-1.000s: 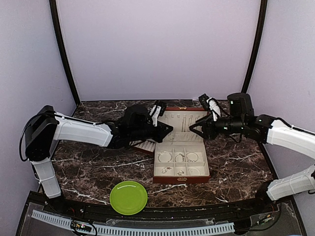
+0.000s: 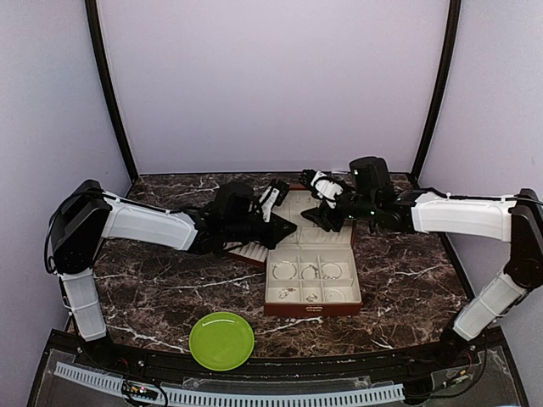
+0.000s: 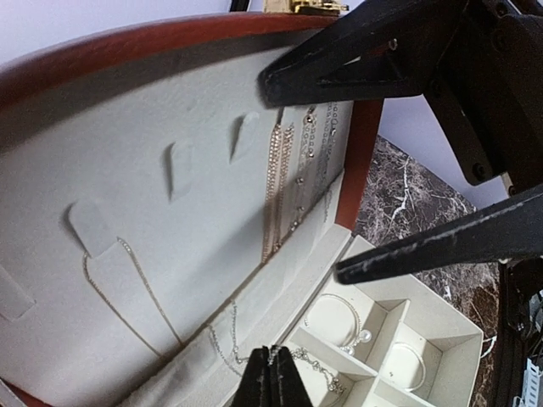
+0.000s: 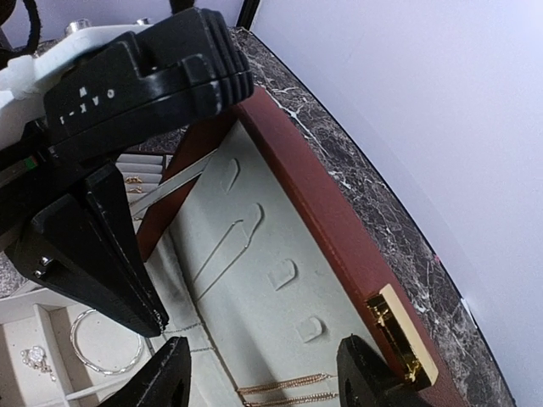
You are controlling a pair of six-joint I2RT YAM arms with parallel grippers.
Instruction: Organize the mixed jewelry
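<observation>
My left gripper is shut at the lid's inner base, and two strands of a thin silver chain (image 3: pixel 224 346) run from its fingertips to the fold below the lid. In front of the upright lid (image 2: pixel 299 202) my right gripper stands open, with nothing between its fingers. One gold necklace (image 3: pixel 102 292) hangs on a lid hook; several more chains (image 3: pixel 273 182) hang farther along. Bracelets and small pieces lie in the compartments of the jewelry box (image 2: pixel 312 310). In the top view the arms cover much of the lid.
A ring tray (image 2: pixel 250 252) lies left of the box, partly under my left arm. On the near left of the dark marble table sits an empty green plate (image 2: pixel 221 341). The table's right side is clear. My two grippers are close together.
The right gripper has moved left, from the lid's right edge to in front of its middle, near the left gripper. My left gripper has barely moved.
</observation>
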